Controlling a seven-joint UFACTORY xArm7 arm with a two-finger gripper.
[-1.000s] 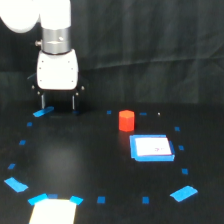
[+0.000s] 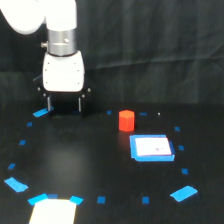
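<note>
A small red block (image 2: 126,121) rests on the black table, right of centre. Just below and to its right lies a blue rectangular piece with a white middle (image 2: 153,147). At the back left, my white gripper (image 2: 64,104) points down, well to the left of the block and apart from it. Its dark fingers stand wide apart, so it looks open, with nothing visible between them.
Blue tape marks (image 2: 183,193) are scattered around the black table. A pale cream square (image 2: 53,212) is cut off by the bottom edge at left. Dark curtains hang behind. The table's centre and left middle are clear.
My gripper has shifted slightly to the right and a little lower in the view. The red block and the blue-and-white piece have stayed in place.
</note>
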